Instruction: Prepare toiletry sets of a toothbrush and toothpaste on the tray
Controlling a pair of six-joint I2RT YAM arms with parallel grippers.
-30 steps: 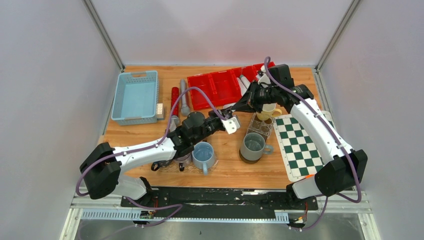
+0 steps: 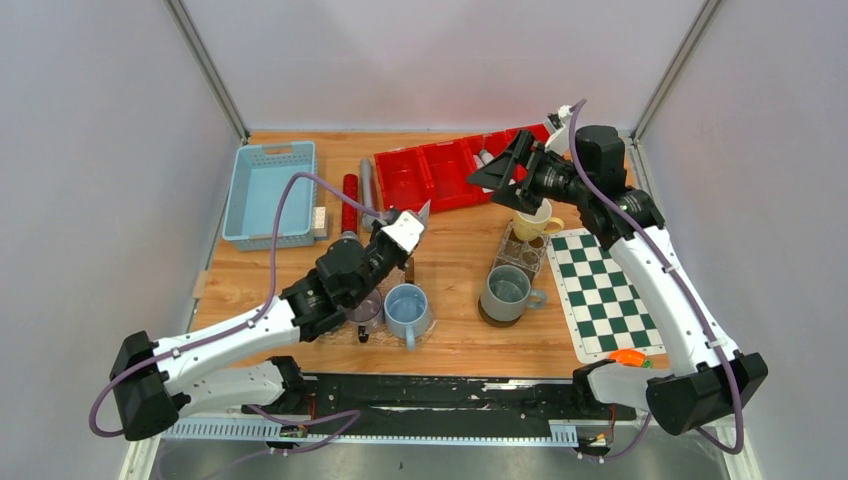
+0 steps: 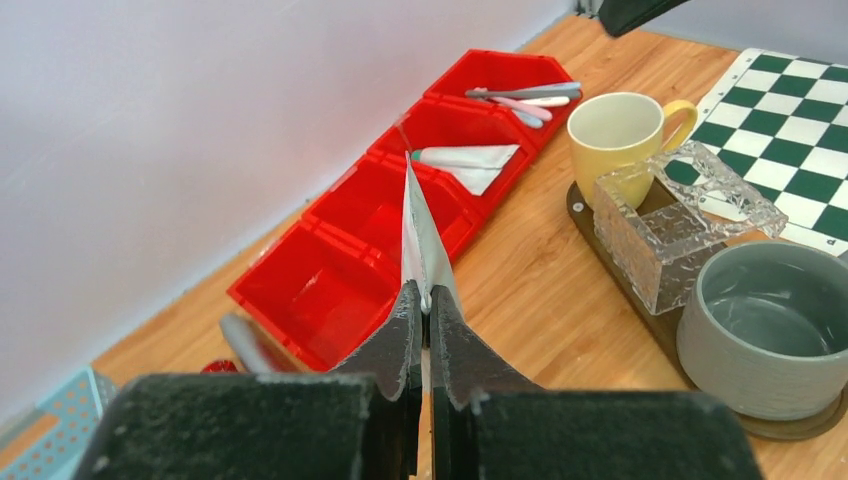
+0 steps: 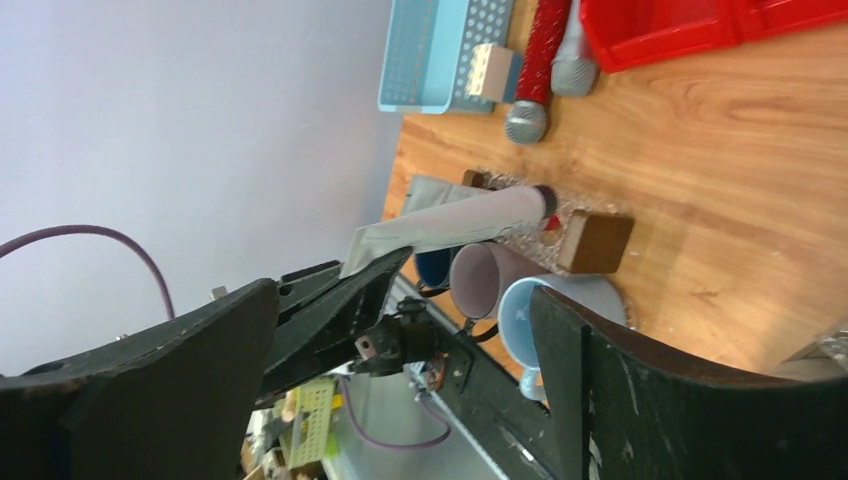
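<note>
A white toothpaste tube (image 4: 460,218) with a dark cap is held by my left gripper, whose fingers are shut on its flat end. Up and to the right stands my right gripper (image 2: 492,180), its fingers (image 4: 640,390) wide open and nothing between them, apart from the tube. The red divided bin (image 3: 455,215) lies behind; its far compartment holds several toothbrushes (image 3: 525,98), and the one beside it holds a white tube (image 3: 470,158). Its other two compartments look empty.
A blue basket (image 2: 230,200) stands far left, near two microphones (image 2: 349,200). A blue mug (image 2: 407,310) sits in front. To the right are a grey mug (image 2: 508,290), a clear box (image 3: 650,265), a yellow mug (image 3: 615,130) and a checkered board (image 2: 600,295). The table's middle is clear.
The grippers, close together before, have drawn apart: the left moved left with the tube, the right moved up and right. The right fingers have opened and no longer meet the tube.
</note>
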